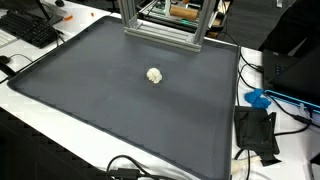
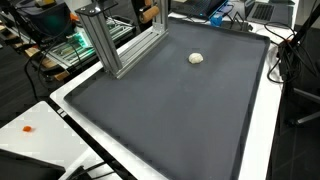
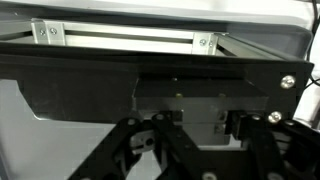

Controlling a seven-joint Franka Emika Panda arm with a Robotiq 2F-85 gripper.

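Observation:
My gripper shows only in the wrist view, at the lower middle. It is shut on a dark block (image 3: 200,103), which lies against a long black panel (image 3: 75,92); dark finger parts hide much of the contact. Beyond the panel runs a pale metal frame (image 3: 130,41) with screwed brackets at its ends. A small round cream-coloured object (image 1: 154,75) rests on the grey mat, well apart from the metal frame (image 1: 165,36) at the mat's far edge. The second exterior view shows the same cream object (image 2: 196,58) near the mat's far side.
Most of the grey mat (image 1: 120,105) is bare. A keyboard (image 1: 28,28) lies at the left, while black cables and a blue item (image 1: 257,98) crowd the right side. In the second exterior view, the metal frame (image 2: 112,50) rises along the mat's left edge.

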